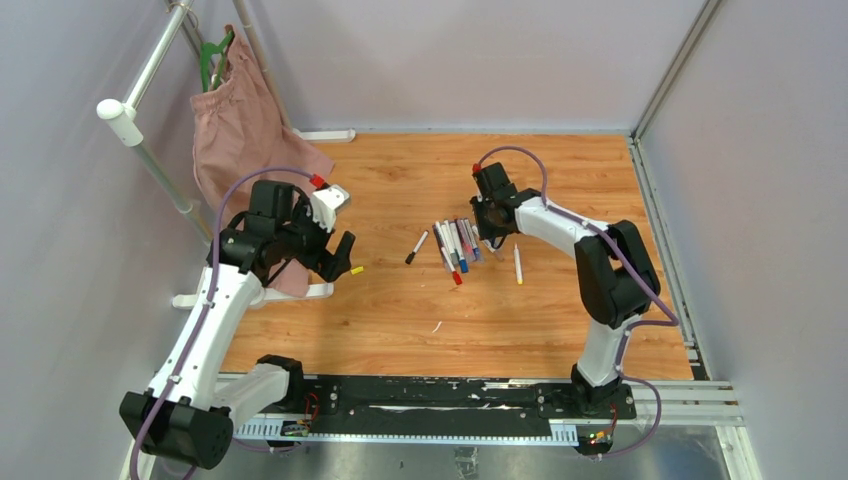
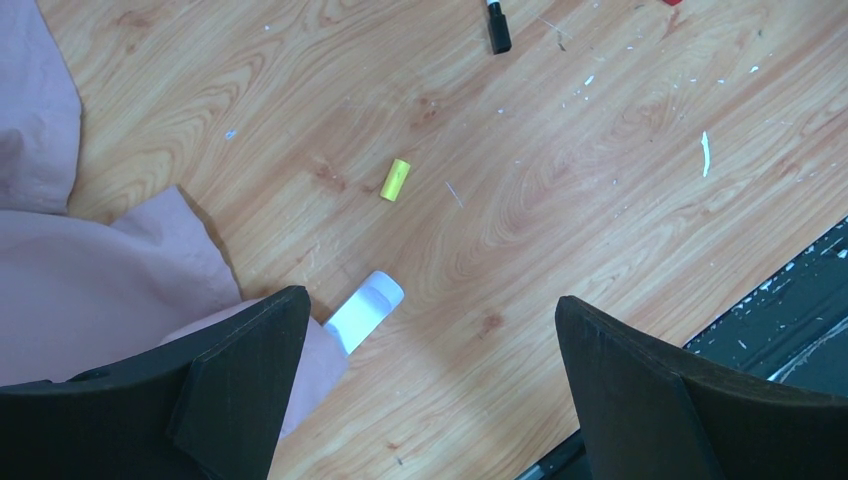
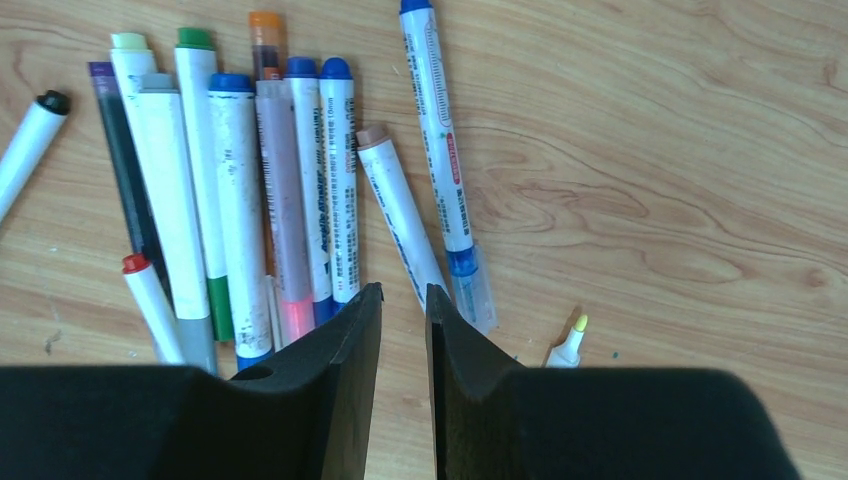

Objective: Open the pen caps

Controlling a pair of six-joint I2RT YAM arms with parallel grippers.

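Note:
Several felt pens lie side by side in a row, among them a green-ended pen (image 3: 203, 160) and a blue-ended pen (image 3: 240, 200). To their right are a slanted brown-ended pen (image 3: 397, 205) and a long blue pen (image 3: 440, 130) with a clear cap end (image 3: 474, 296). My right gripper hovers over these two, open by a narrow gap, nothing in it. A pen with a bare yellow tip (image 3: 566, 346) shows beside the right finger. Far left, a loose yellow cap (image 2: 395, 180) rests on the table. My left gripper is wide open and empty above the wood.
Pink cloth (image 2: 130, 280) hangs from a rack and drapes onto the table beside the left arm. A black-capped pen (image 1: 417, 247) lies apart, left of the row. White scraps (image 1: 437, 326) dot the front. Bare wood stretches in front of the pens.

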